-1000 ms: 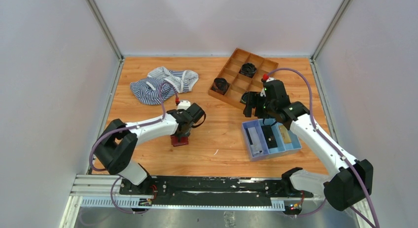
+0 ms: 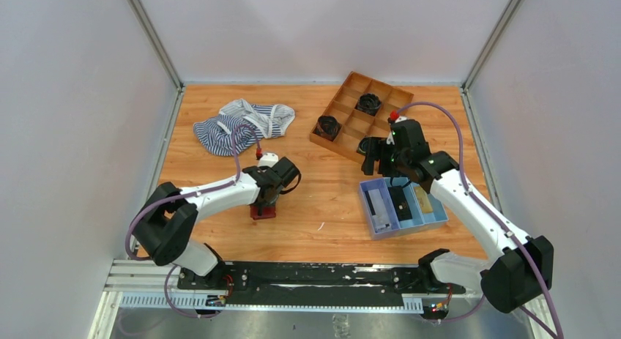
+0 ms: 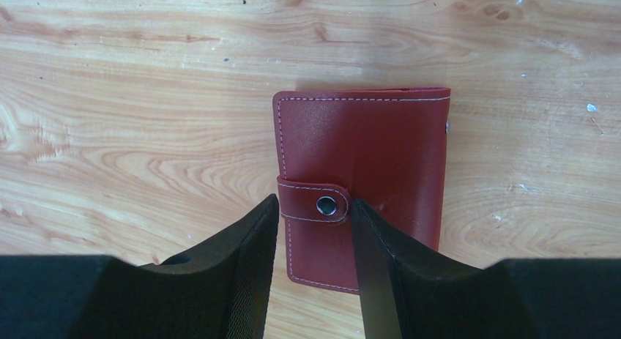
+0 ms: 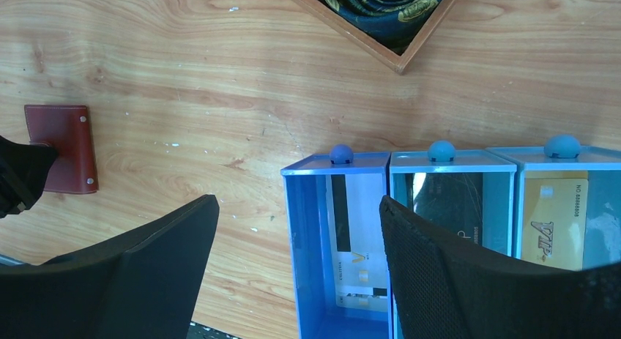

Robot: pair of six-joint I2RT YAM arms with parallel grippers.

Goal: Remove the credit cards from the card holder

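Note:
The dark red card holder lies flat on the wooden table, its strap snapped down by a round stud. My left gripper is over it with fingers part open, one fingertip on each side of the stud; whether they touch the leather I cannot tell. From above, the left arm covers most of the holder. My right gripper hangs open and empty over the table by the blue box. Three compartments there hold cards: a white card, a black card and a gold card.
A brown divided wooden tray with dark rolled items stands at the back, right of centre. Striped cloth lies at the back left. Between the card holder and the blue box the table is clear.
Over the last second the left gripper has shifted slightly left and toward the front, and the card holder appears moved a little the same way. The right arm has stayed still.

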